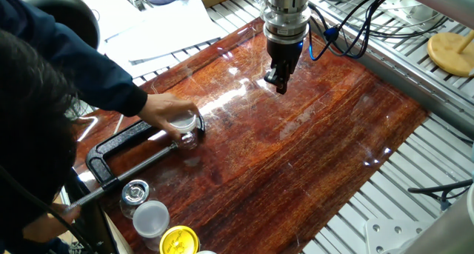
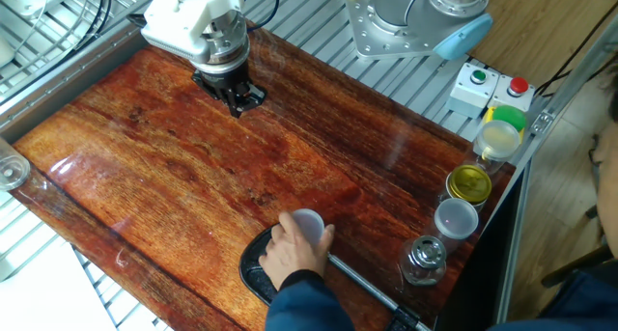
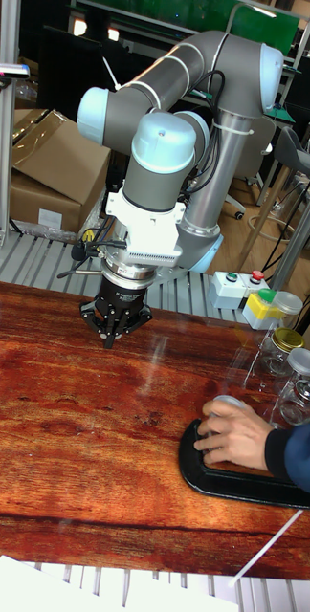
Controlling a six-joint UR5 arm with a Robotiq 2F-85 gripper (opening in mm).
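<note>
My gripper [image 2: 235, 107] hangs black and downward above the far part of the wooden table, well apart from the jars. Nothing shows held in it; how far its fingers stand apart is unclear. In from the table's edge, a person's hand [image 1: 164, 109] grips a clear jar with a white lid [image 2: 309, 225]. That jar stands inside the end of a black C-clamp [image 1: 98, 159], by the tip of its screw rod; the fingers hide part of it. The person's other hand [image 1: 44, 226] is at the rod's far end.
Along one table edge stand a silver-topped jar [image 2: 425, 256], a white-lidded jar [image 2: 456, 218], a gold-lidded jar [image 2: 469, 183] and a pale-lidded jar [image 2: 498, 140]. Button boxes [image 3: 237, 286] lie beyond. The middle of the table [image 1: 296, 150] is bare.
</note>
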